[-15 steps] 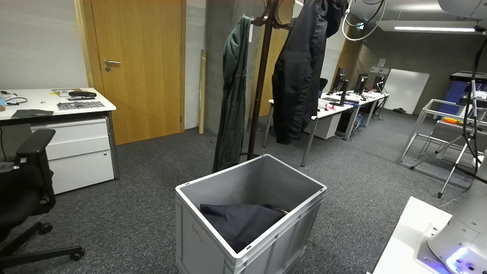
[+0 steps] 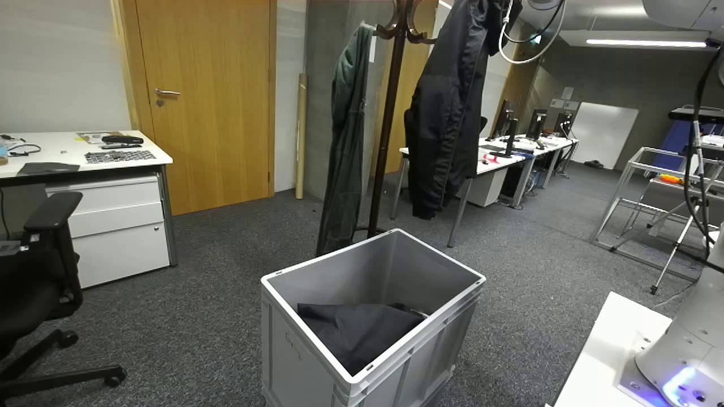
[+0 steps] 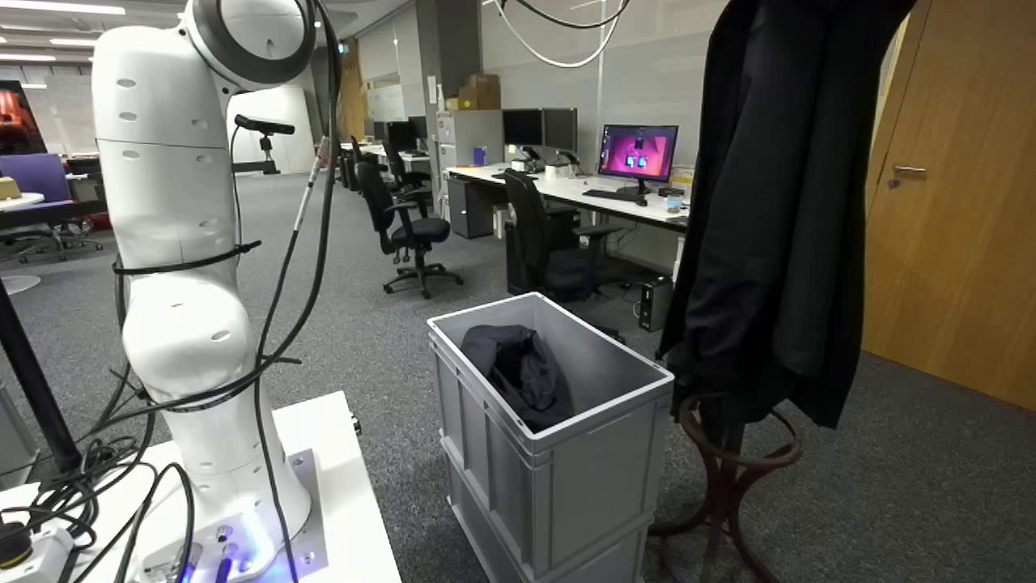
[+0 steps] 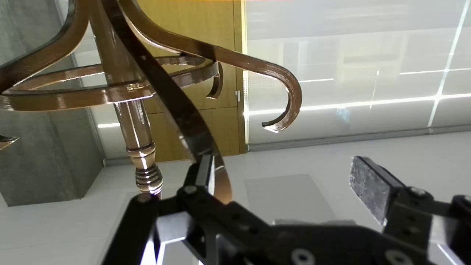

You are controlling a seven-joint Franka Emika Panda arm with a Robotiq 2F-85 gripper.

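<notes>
My gripper stands open in the wrist view, with nothing between its fingertips. That view looks upside down at the brown coat rack (image 4: 128, 115) with its curved hooks. One hook tip overlaps the left finger (image 4: 205, 174); whether they touch, I cannot tell. A black jacket (image 2: 444, 122) hangs right of the rack's post (image 2: 388, 129) in exterior view 1, its upper end near the top edge; what holds it is not clear. A dark green garment (image 2: 346, 142) hangs left of the post. Both exterior views leave the gripper out of frame.
Below the rack stands a grey crate (image 2: 421, 353) with dark cloth (image 2: 360, 332) inside, also seen in exterior view 2. The arm's base (image 3: 238, 525) sits on a white table (image 3: 340, 486). Loose cables (image 3: 320, 243) hang along the arm.
The black jacket has shifted slightly right and lower. The white cable loop at the top has moved left and a little lower. The crate and green garment look unchanged.
</notes>
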